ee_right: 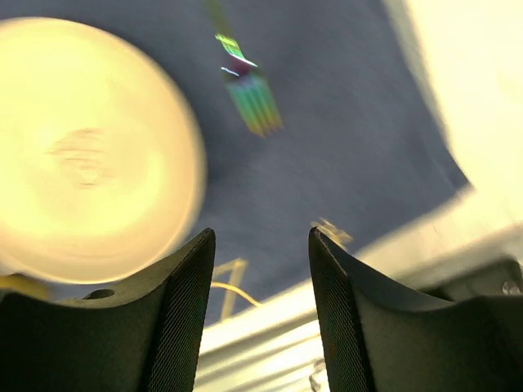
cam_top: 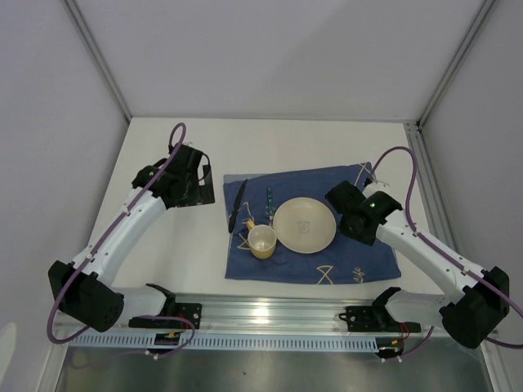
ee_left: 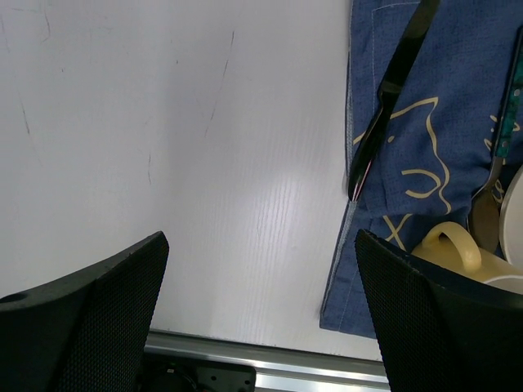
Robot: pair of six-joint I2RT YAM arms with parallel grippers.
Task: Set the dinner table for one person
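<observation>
A blue placemat (cam_top: 286,265) holds a cream plate (cam_top: 302,224), a cup (cam_top: 261,241) at its lower left, a black knife (cam_top: 236,204) and a teal-handled spoon (cam_top: 270,204). A fork (ee_right: 252,100) lies right of the plate in the right wrist view. My left gripper is open and empty over the white table left of the mat. My right gripper hovers over the mat right of the plate, fingers part open, nothing seen between them; that view is blurred.
Bare table (cam_top: 155,253) is free at the left and along the back. Walls and metal rails border the table.
</observation>
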